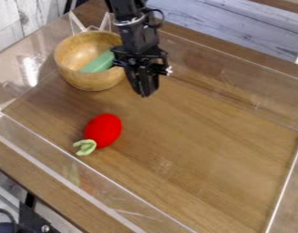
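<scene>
The black robot arm (131, 27) reaches down from the top centre, its gripper (144, 84) low over the table just right of a wooden bowl (83, 51). The gripper looks shut, with nothing visible between its fingers. A green object (98, 60) lies inside the bowl, partly hidden behind the arm. A red object with a pale green top (102, 131), like a strawberry or radish, lies on the table at the lower left, apart from the gripper.
The wooden table (206, 155) is clear across its middle and right. Its edges run along the left and back, with a pale slatted surface (236, 32) beyond the back.
</scene>
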